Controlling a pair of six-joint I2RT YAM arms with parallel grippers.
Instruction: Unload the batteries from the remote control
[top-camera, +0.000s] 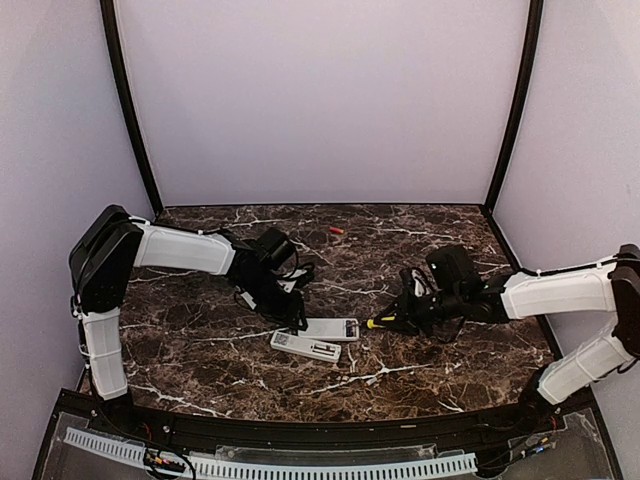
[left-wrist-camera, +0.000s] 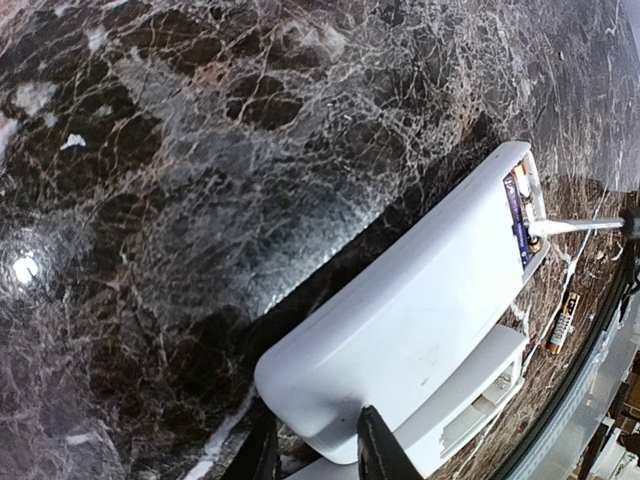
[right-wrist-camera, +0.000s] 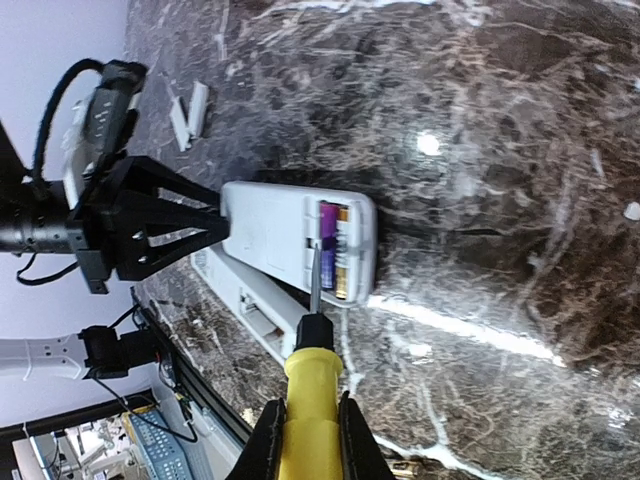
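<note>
A white remote control (top-camera: 331, 329) lies with its open battery bay towards the right. In the right wrist view, a purple battery (right-wrist-camera: 328, 222) and an orange-ended battery (right-wrist-camera: 342, 250) sit side by side in that bay. My left gripper is shut on the remote's opposite end. Between the fingers of my right gripper is a yellow-handled tool (right-wrist-camera: 312, 375), held fast. The tool's thin metal tip reaches over the bay at the purple battery's side; whether it touches the battery I cannot tell.
A second white remote (top-camera: 305, 345), its narrow bay showing, lies alongside on the near side. A loose battery (left-wrist-camera: 565, 322) rests near the table's front edge. Far back is a small red object (top-camera: 336, 230). The marble table (top-camera: 440, 385) is mostly clear at right.
</note>
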